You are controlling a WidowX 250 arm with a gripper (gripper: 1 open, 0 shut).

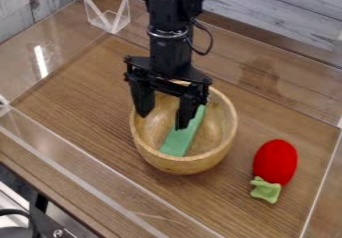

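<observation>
My black gripper (167, 87) hangs open over a tan wooden bowl (181, 157) in the centre of the view, its fingers reaching down into the bowl's upper part. A green elongated object (179, 138) lies in the bowl, just below and right of the gripper, its far end partly hidden by it.
A red strawberry-like object (275, 161) with a pale green top lies right of the bowl. Clear plastic pieces stand at the upper left and left edge. A black cable curves at the lower left. The back and left of the wooden table are mostly bare.
</observation>
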